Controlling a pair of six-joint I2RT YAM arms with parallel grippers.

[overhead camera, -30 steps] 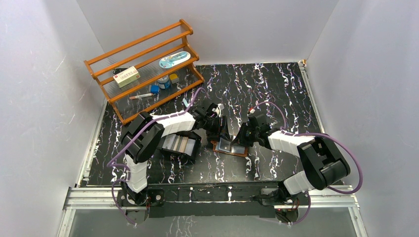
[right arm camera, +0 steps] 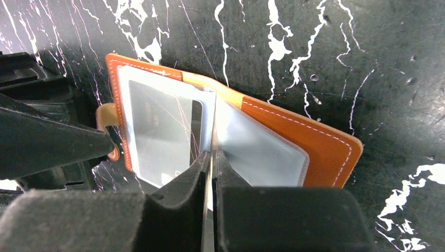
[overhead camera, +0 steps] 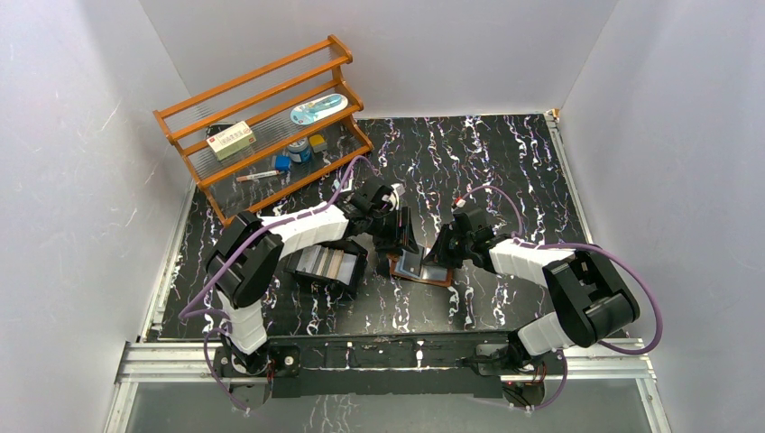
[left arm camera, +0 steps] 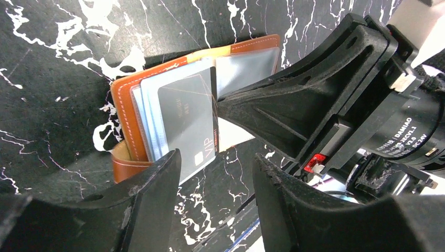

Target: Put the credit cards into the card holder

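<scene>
An orange-brown card holder (overhead camera: pixel 436 282) lies spread on the table's middle, its clear sleeves showing. One sleeve holds a grey card (left arm camera: pixel 188 126) with a dark stripe along its edge; the card sits fully inside the sleeve. My right gripper is shut on the thin edge of a clear sleeve (right arm camera: pixel 208 113) beside that card. Above the card's left part my left gripper stands open, nothing between its fingers. In the right wrist view, a left finger (right arm camera: pixel 57 139) hovers close to the holder's left edge.
Left of the holder, a black box (overhead camera: pixel 327 281) with several cards stands partly under the left arm. A wooden rack (overhead camera: pixel 262 126) with small goods fills the back left. The table's back right is clear.
The left arm has shifted slightly, its gripper moving a little within the area over the holder's left part. My right arm and the holder look still.
</scene>
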